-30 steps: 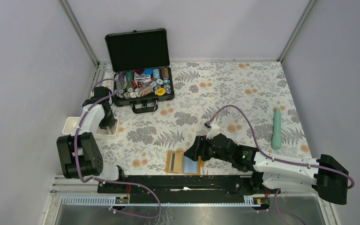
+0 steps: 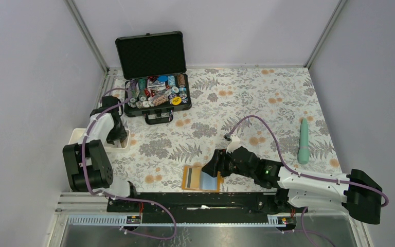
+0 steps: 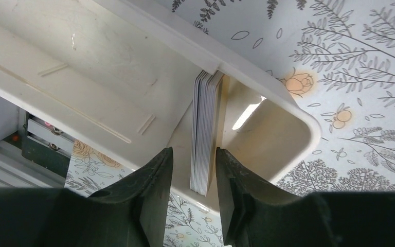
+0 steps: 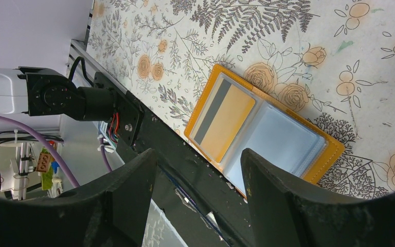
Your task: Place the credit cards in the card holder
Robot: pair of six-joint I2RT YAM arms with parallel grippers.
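Observation:
A stack of several cards (image 3: 204,136) stands on edge inside the white plastic tray (image 3: 128,103) in the left wrist view. My left gripper is open over the near end of the stack, one finger to each side, and whether they touch it cannot be told. On the table's front edge the card holder (image 2: 202,189) lies spread open, orange-rimmed with clear pockets. Its left pocket shows a gold card (image 4: 226,121) with a dark stripe; the other pocket (image 4: 277,139) looks pale blue. My right gripper hangs above the holder, fingers apart, nothing between them.
Behind the tray stands an open black case (image 2: 157,98) full of small items. A green cylinder (image 2: 303,141) lies at the far right. The middle and back right of the patterned table (image 2: 236,92) are clear.
The left arm has shifted very slightly over the tray. The right arm, the card holder and everything else look unmoved.

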